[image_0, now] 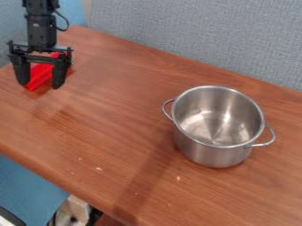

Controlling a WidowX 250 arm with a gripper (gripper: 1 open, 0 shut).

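My black gripper (41, 72) is at the upper left of the table, open, with its two fingers spread apart. Just behind and beneath it lies a red object (39, 79), partly hidden by the gripper, so I cannot tell whether the two touch. On the right side of the wooden table stands an empty steel pot (215, 151) with a handle on either side.
The wooden tabletop (124, 88) is bare between the gripper and the pot. A grey padded wall (200, 40) runs along the back. The table's near left edge drops to a blue surface (24, 190).
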